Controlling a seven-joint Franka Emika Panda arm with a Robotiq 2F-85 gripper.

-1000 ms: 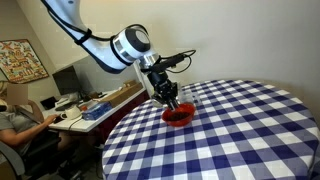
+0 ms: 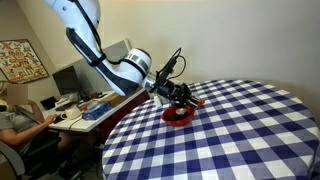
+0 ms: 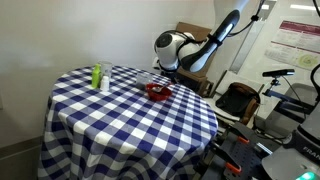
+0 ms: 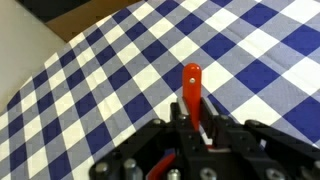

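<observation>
A red bowl (image 2: 176, 117) sits on the checkered tablecloth, and in exterior view 2 the same bowl (image 3: 158, 93) lies below the arm. My gripper (image 2: 186, 101) is low over the bowl and partly covers it. In the wrist view, a slim red-orange handle (image 4: 192, 82) with a rounded end and a small hole sticks out from between the fingers, which are shut on it. Whatever is at the handle's other end is hidden by my gripper. A red patch of the bowl (image 4: 161, 166) shows beneath the fingers.
A green bottle (image 3: 96, 77) and a white bottle (image 3: 105, 84) stand on the table. Much of the checkered tablecloth (image 2: 230, 135) is bare. A person (image 2: 22, 120) sits beside a desk at the left. Another robot arm (image 3: 285, 135) is at the lower right in exterior view 2.
My gripper was above the bowl and has tilted over, now reaching farther right in exterior view 1. The bowl has stayed about where it was.
</observation>
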